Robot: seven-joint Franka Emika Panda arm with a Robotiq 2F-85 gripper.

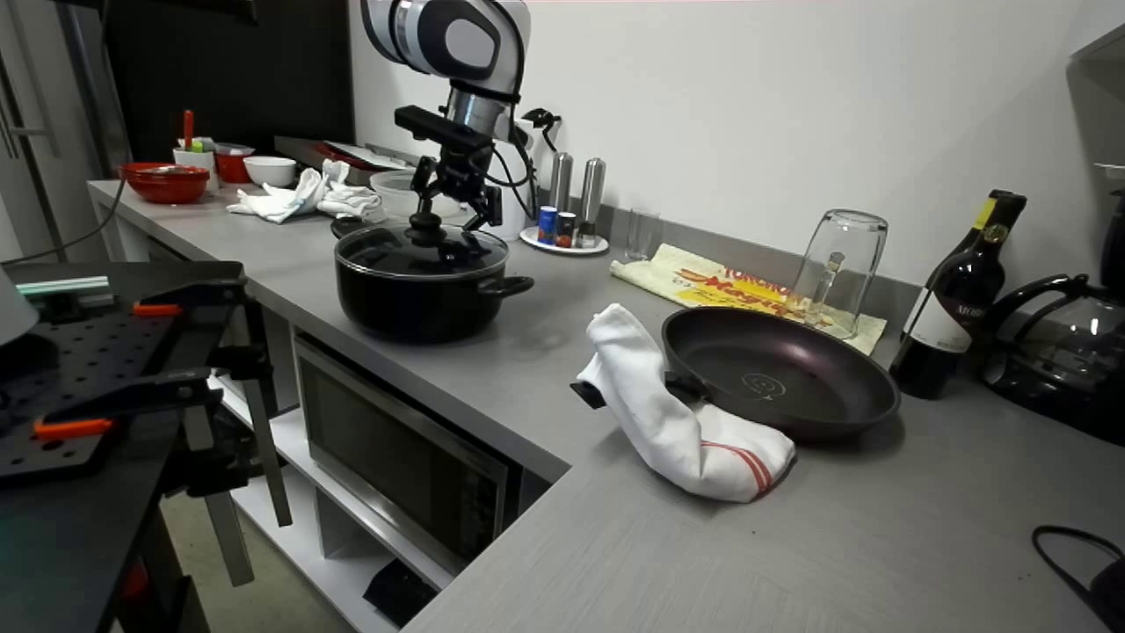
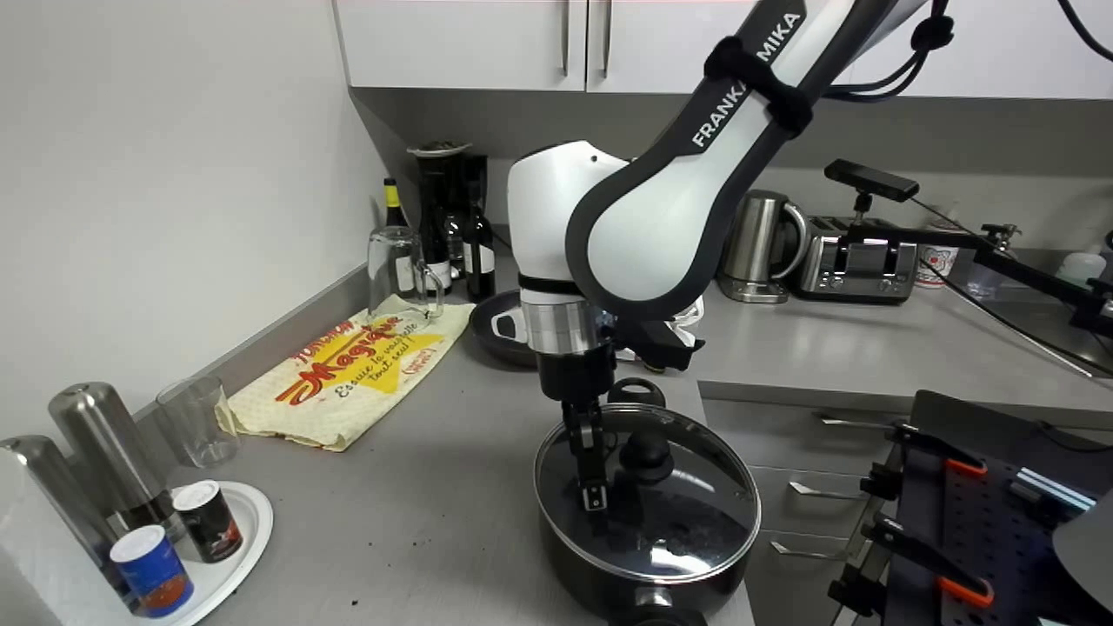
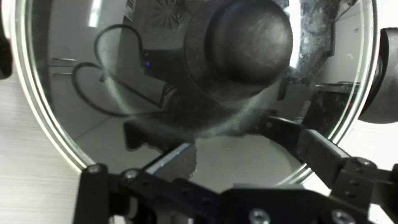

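Observation:
A black pot stands on the grey counter, covered by a glass lid with a round black knob. My gripper is low over the lid with its fingers spread apart. In the wrist view the knob shows above the gap between the fingers, not between them. From the second exterior view, a finger hangs to the left of the knob. Whether the fingertips touch the glass cannot be told.
A frying pan and a white towel lie further along the counter. Behind the pot, a white plate carries shakers near the wall. A glass mug stands on a yellow cloth.

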